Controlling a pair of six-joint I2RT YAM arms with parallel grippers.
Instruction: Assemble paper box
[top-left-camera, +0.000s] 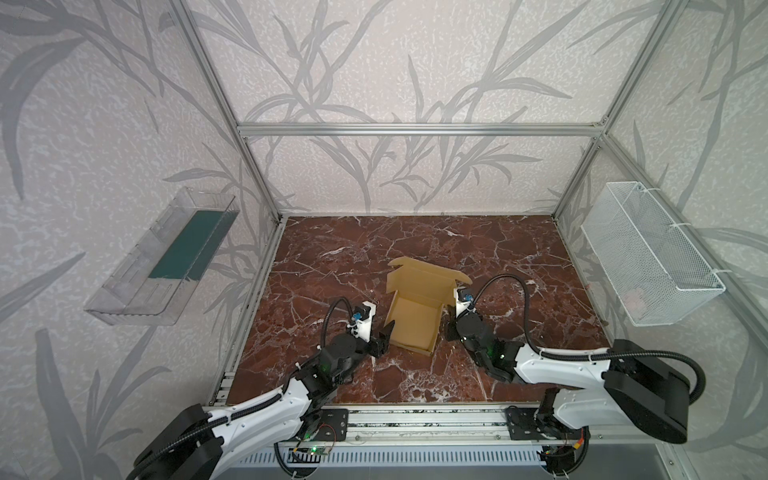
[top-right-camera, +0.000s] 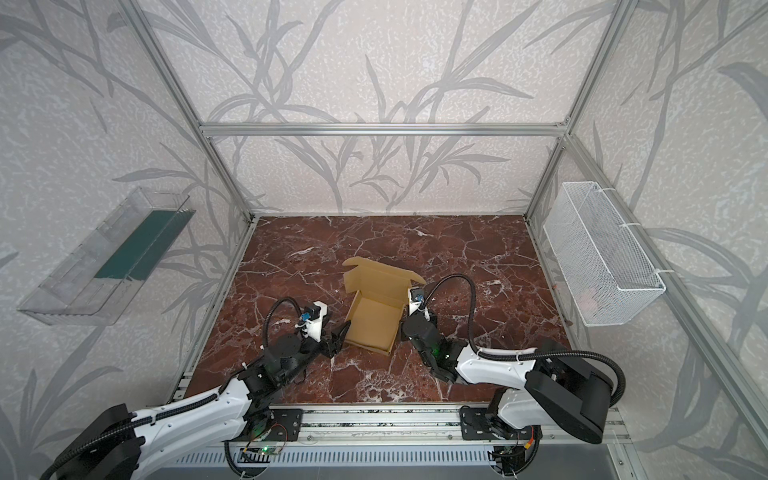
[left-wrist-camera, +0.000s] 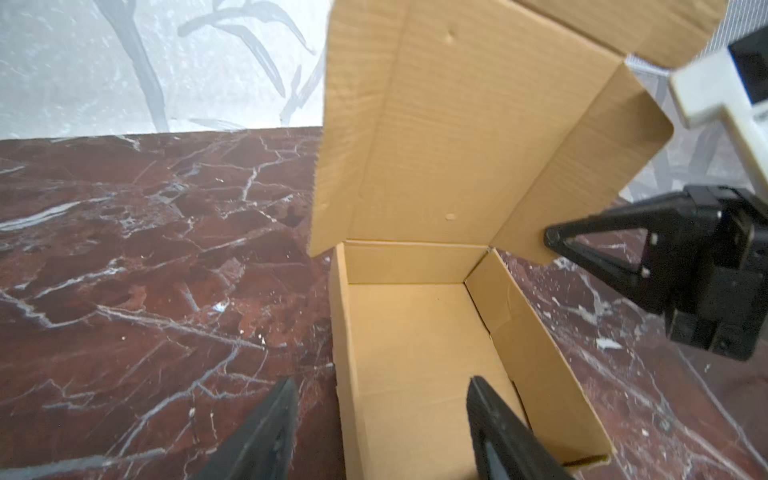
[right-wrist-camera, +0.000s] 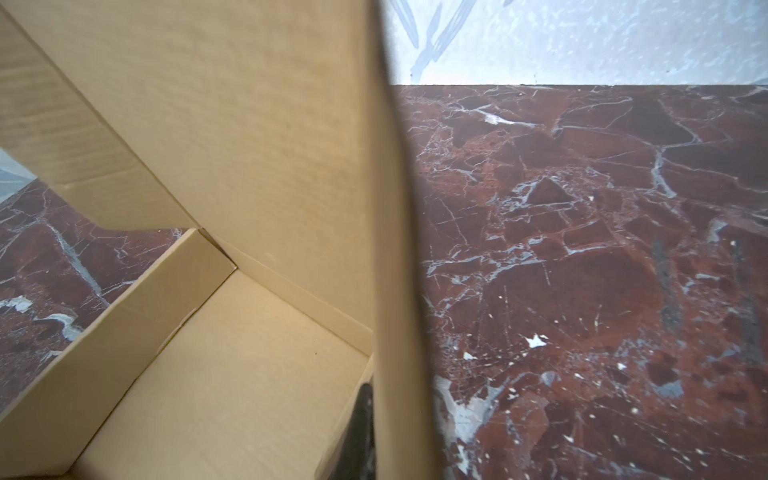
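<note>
An open brown paper box sits on the table with its lid standing up at the far side. My left gripper is open; its fingers frame the box's left wall, though contact cannot be told. At the lid's right side, my right gripper is shut on the side flap. In the right wrist view, that flap rises edge-on past one finger; the other finger is hidden. The left side flap sticks out freely.
A clear bin with a green base hangs on the left wall, and a white mesh basket on the right wall. Bare marble tabletop surrounds the box.
</note>
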